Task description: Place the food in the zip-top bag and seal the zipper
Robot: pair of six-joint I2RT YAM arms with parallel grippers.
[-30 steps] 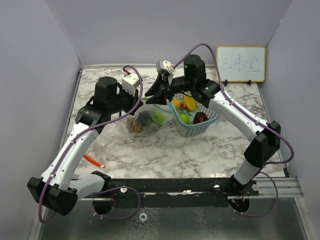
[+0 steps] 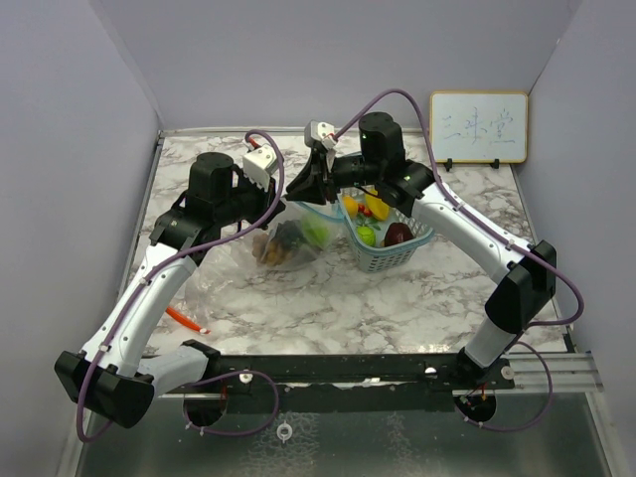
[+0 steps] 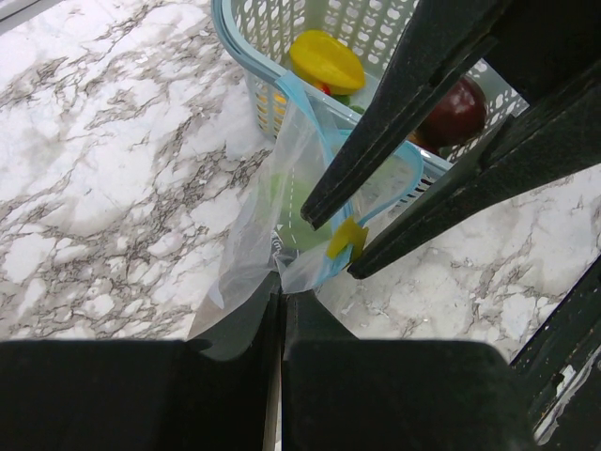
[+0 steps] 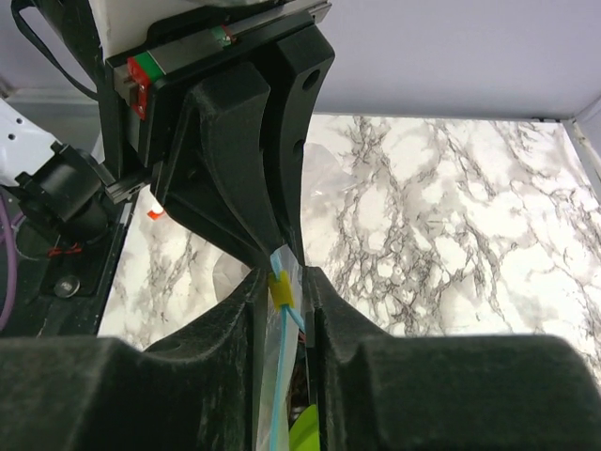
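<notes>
The clear zip bag [image 2: 288, 238] has food inside, including a green piece [image 2: 315, 231]. A pale blue strip [image 3: 317, 111] runs along its mouth, and a yellow slider [image 3: 346, 237] sits near one end of it. In the left wrist view, my left gripper is shut on the bag's edge close to that slider. My right gripper has its fingers on either side of the yellow slider [image 4: 281, 289], part open, with a gap still visible. Both grippers meet over the bag in the top view, where the slider is hidden.
A blue-green basket [image 2: 373, 260] right of the bag holds several toy foods, among them a yellow one [image 2: 377, 206] and a dark red one [image 2: 397, 235]. An orange stick-like piece [image 2: 186, 320] lies at the left. The front middle of the marbled table is bare.
My right gripper has shifted slightly left and its fingers have drawn closer together near the slider. The left arm and the bag look the same.
</notes>
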